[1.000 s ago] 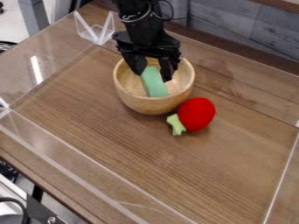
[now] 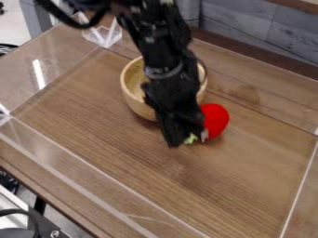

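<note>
My black gripper (image 2: 174, 130) hangs low over the table just right of and in front of the tan bowl (image 2: 134, 84), shut, with nothing clearly between its fingers. A red round object (image 2: 213, 121) with a pale green end lies beside it on the right, partly behind the gripper. The arm hides much of the bowl, so its contents cannot be seen.
The wooden table (image 2: 87, 167) is clear at the front and right. A clear plastic item (image 2: 103, 31) lies at the back left. A raised wooden edge runs along the back right.
My gripper has come down and forward from over the bowl to beside the red object, now covering much of the bowl.
</note>
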